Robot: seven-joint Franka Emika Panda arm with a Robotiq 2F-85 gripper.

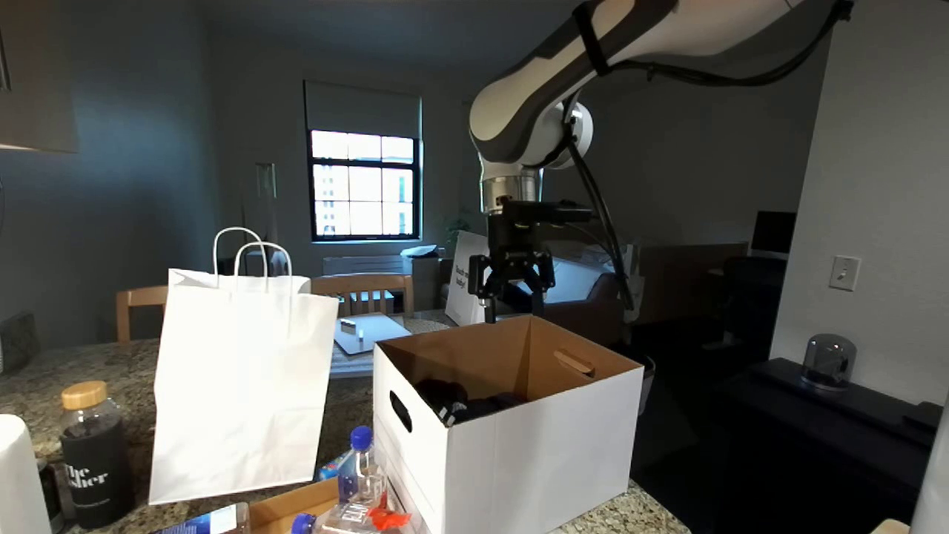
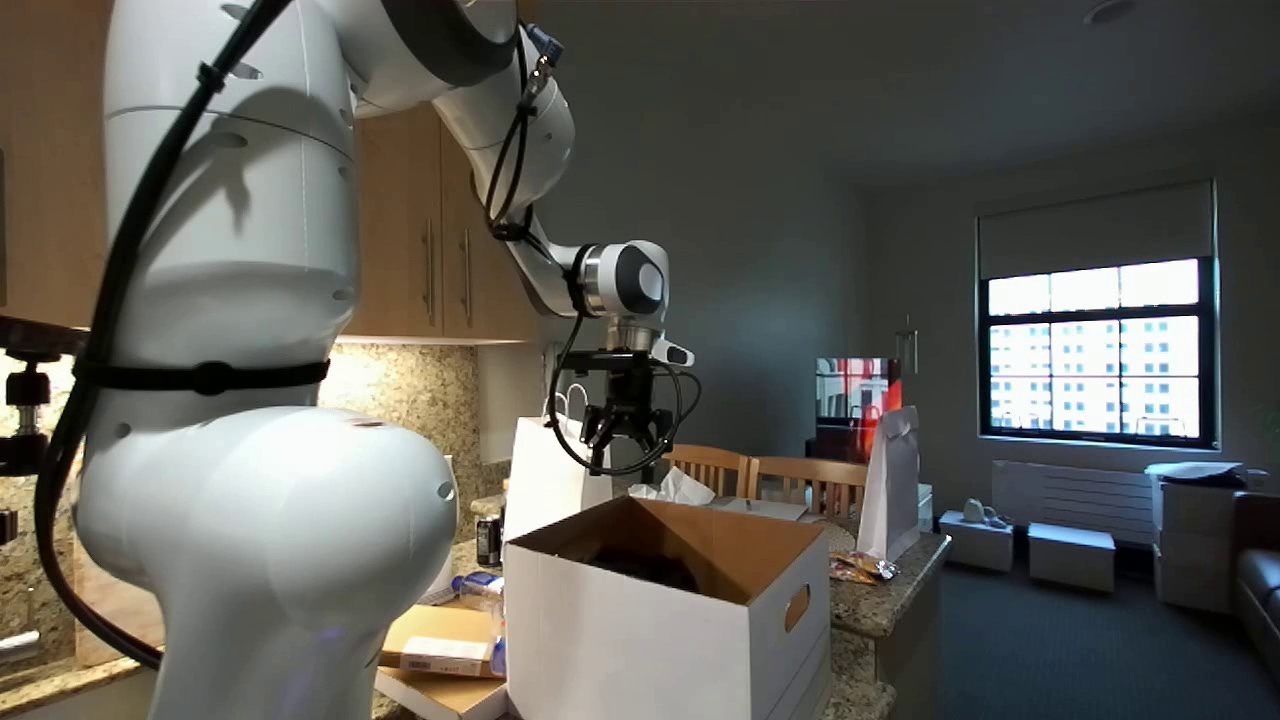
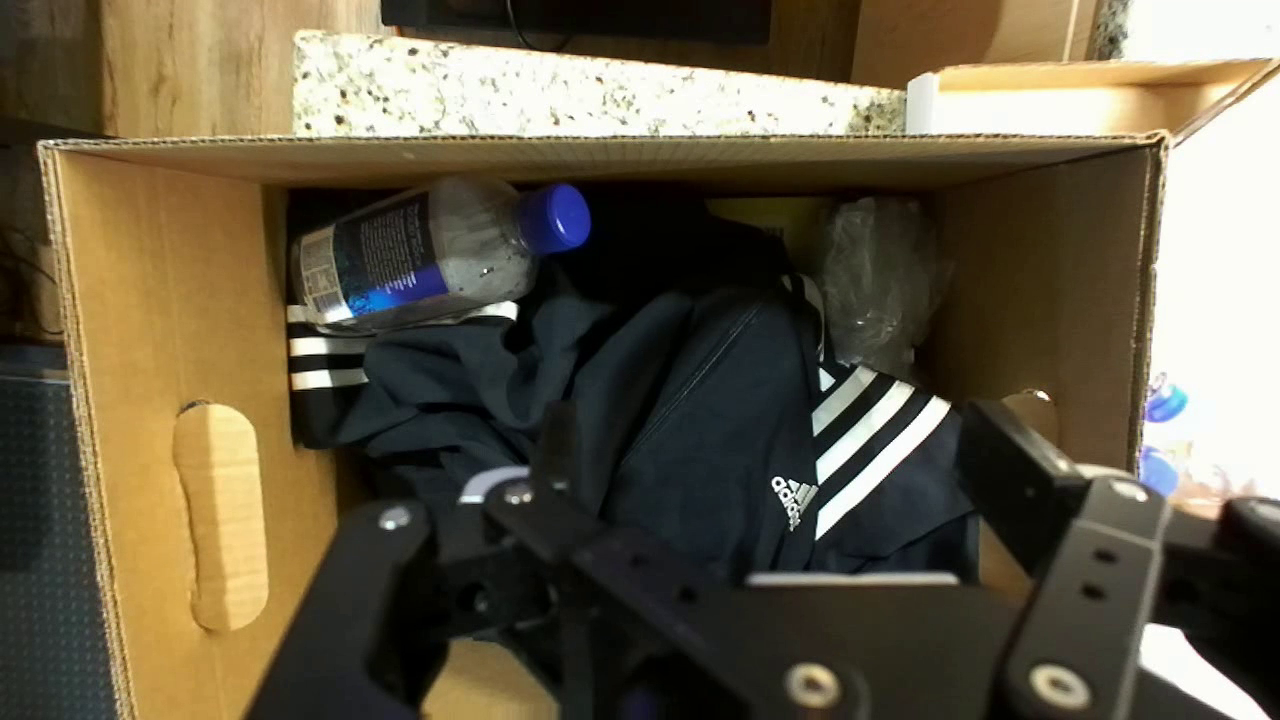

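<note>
Above the open cardboard box hangs my gripper, its two fingers spread apart. In the wrist view the fingers stand wide on either side, and nothing is held between them. Dark adidas clothing with white stripes lies crumpled inside the box, well below the fingertips. A clear plastic bottle with a blue cap rests on its side on the clothing, along one wall. Crinkled clear plastic sits in a corner of the box.
Beside the box stands a tall white paper bag. Several plastic bottles, one a blue-capped bottle, are near a low cardboard tray. A black-sleeved bottle stands at the left. The box walls rise around the clothing.
</note>
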